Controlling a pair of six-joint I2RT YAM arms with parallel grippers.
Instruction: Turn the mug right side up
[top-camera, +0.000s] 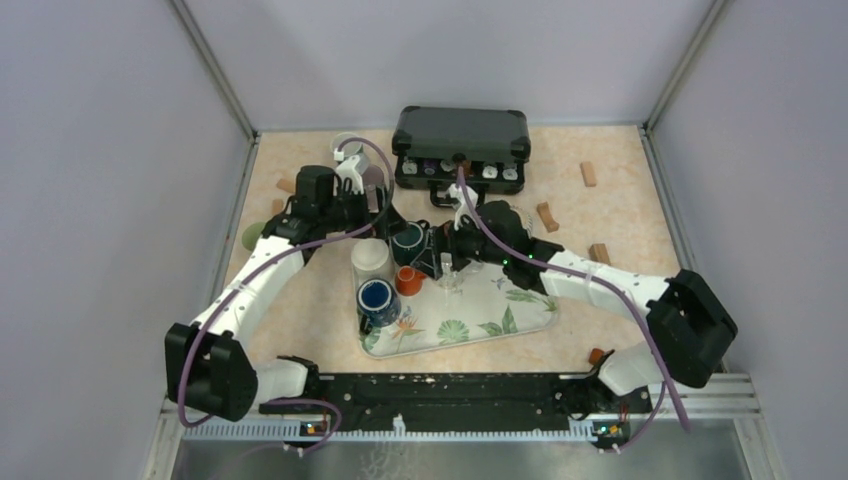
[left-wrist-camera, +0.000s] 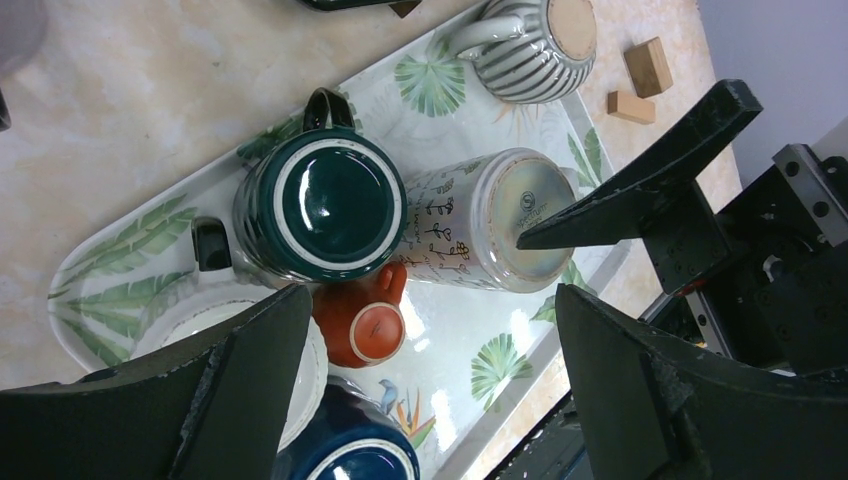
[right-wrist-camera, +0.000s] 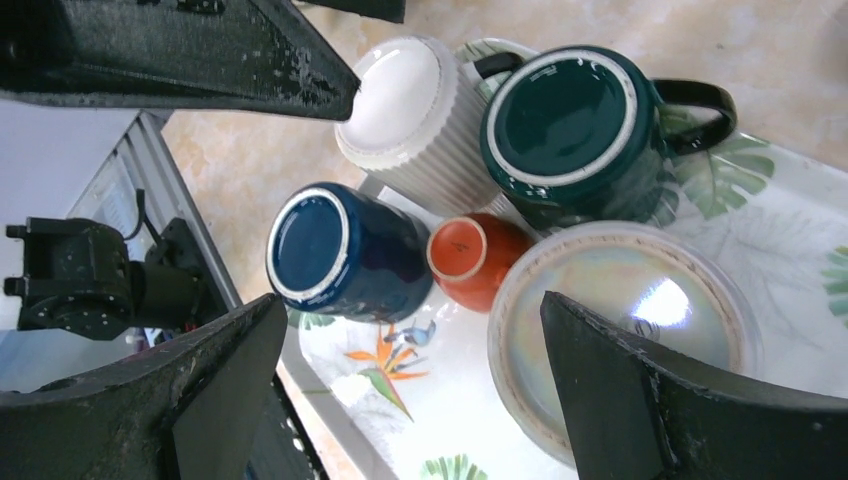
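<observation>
Several mugs lie or stand bottom-up on a floral tray: a green mug, a white mug with plant drawings, a small orange cup, a navy mug, a white ribbed mug and a grey striped mug. My left gripper hangs open above the green, orange and white mugs, nothing between its fingers. My right gripper is open above the plant-drawing mug, whose round bottom shows close below its fingers. Which mug the task means I cannot tell.
A dark case with small items stands at the back. Wooden blocks lie on the right of the table and a green round piece at the left. The two arms are close together over the tray.
</observation>
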